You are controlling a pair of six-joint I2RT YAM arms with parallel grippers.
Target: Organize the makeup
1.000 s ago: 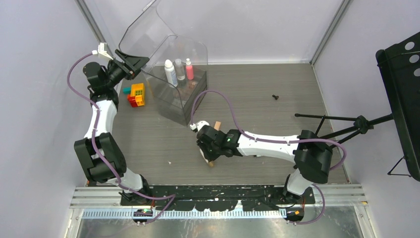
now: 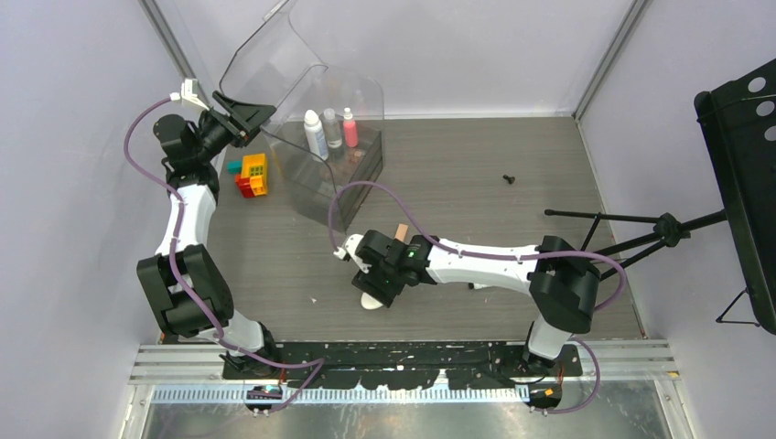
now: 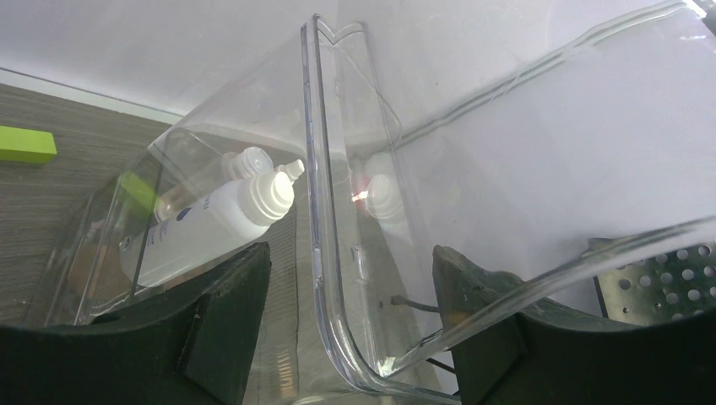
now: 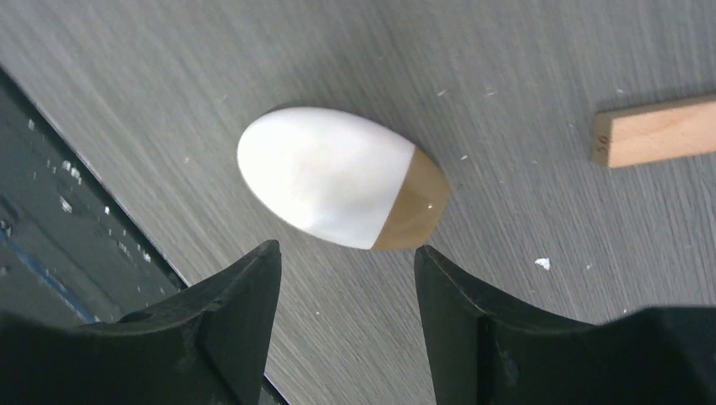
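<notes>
A clear acrylic organizer with its lid up holds a white bottle, a clear bottle and a pink bottle. My left gripper is at the raised lid, fingers apart around the clear edges; whether it grips them is unclear. My right gripper is open above the table, pointing down. Just beyond its fingertips in the right wrist view lies a white oval item with a brown end, not between the fingers.
A wooden block lies beside the oval item. Colourful toy blocks sit left of the organizer. A black stand is at the right. The middle-right table is mostly clear, with a small dark piece.
My right arm has shifted slightly left, and more of the white oval item has come into view from under it in the top view. The left arm has not moved.
</notes>
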